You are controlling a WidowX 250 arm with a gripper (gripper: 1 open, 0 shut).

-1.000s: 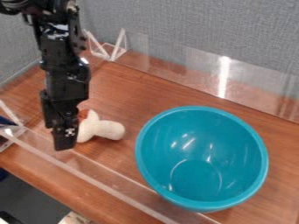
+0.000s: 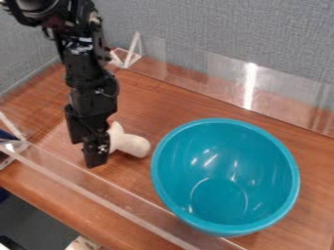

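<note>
My black gripper point(image 2: 92, 146) hangs low over the wooden table at the left, open, beside a pale, whitish elongated object point(image 2: 129, 143), mushroom-like in shape, whose left part is hidden behind the fingers. A large turquoise bowl point(image 2: 225, 176) stands to the right of both. I cannot tell whether the fingers touch the pale object.
The bare table point(image 2: 196, 103) is free behind the bowl, up to a clear panel along the grey back wall. White frames stand at the back left and left edge. A clear strip runs along the front left.
The gripper has moved slightly right, covering more of the pale object's left part. The bowl has not moved.
</note>
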